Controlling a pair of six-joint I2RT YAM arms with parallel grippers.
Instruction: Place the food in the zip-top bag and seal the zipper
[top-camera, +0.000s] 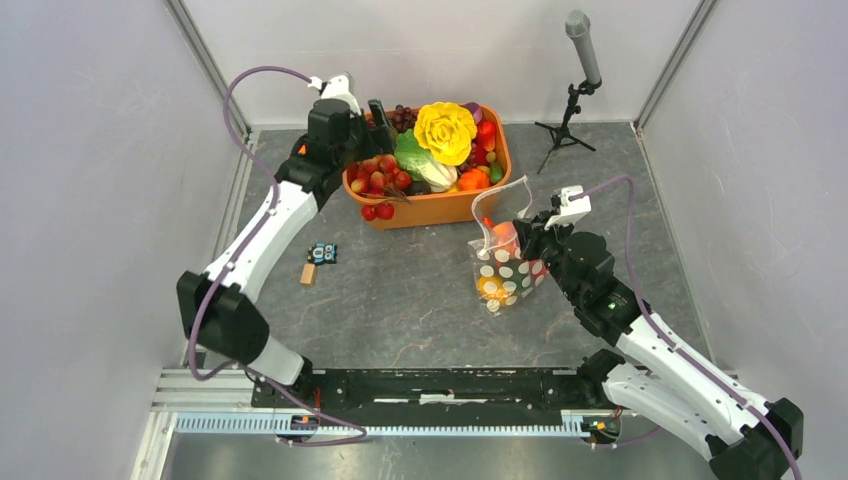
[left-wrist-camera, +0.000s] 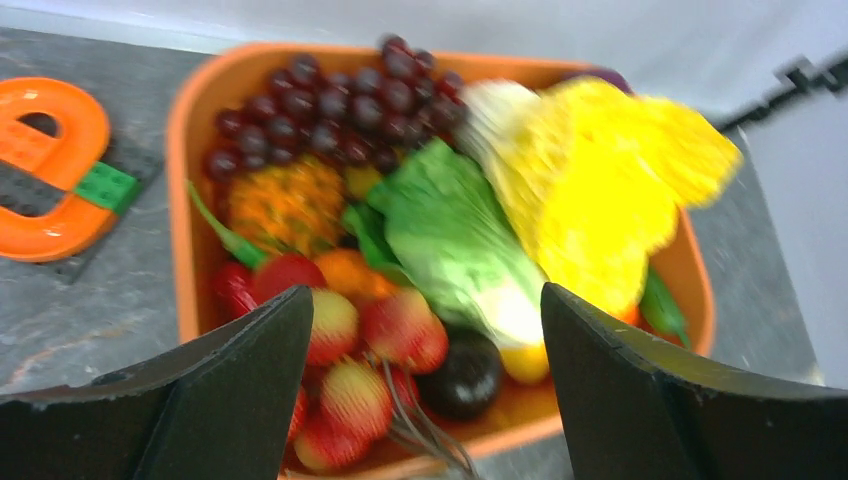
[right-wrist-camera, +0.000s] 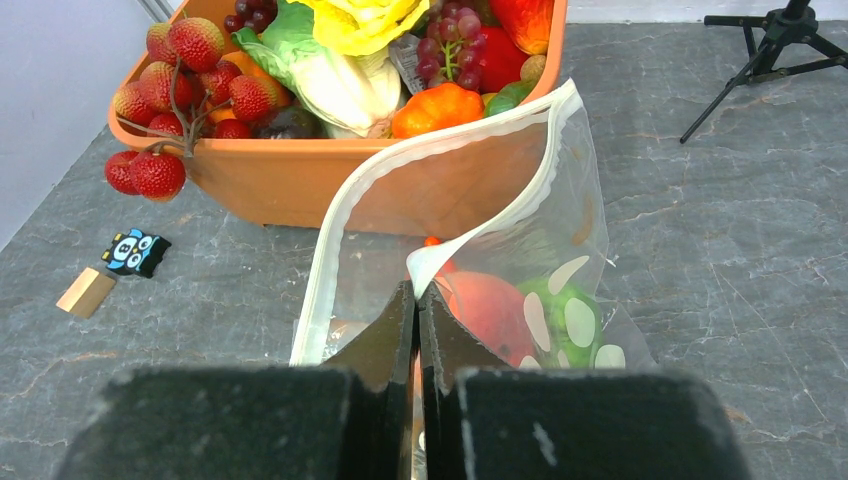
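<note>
The orange bin (top-camera: 430, 210) is full of toy food: strawberries (right-wrist-camera: 160, 175), grapes (left-wrist-camera: 330, 110), lettuce (left-wrist-camera: 450, 230), a yellow flower-like head (top-camera: 445, 130). Over its back left hangs my left gripper (top-camera: 378, 122), open and empty, with food below it in the left wrist view. The dotted zip bag (top-camera: 508, 285) stands upright with its white zipper rim open, holding red, orange and green items. My right gripper is shut at the bag's near rim, where the plastic meets the fingertips; how much is pinched between them is hard to tell.
A black microphone tripod (top-camera: 567, 125) stands at the back right. A small black-and-blue toy (right-wrist-camera: 135, 250) and a wooden block (right-wrist-camera: 86, 293) lie at left. An orange ring with toy building bricks (left-wrist-camera: 60, 170) lies left of the bin. The front middle floor is clear.
</note>
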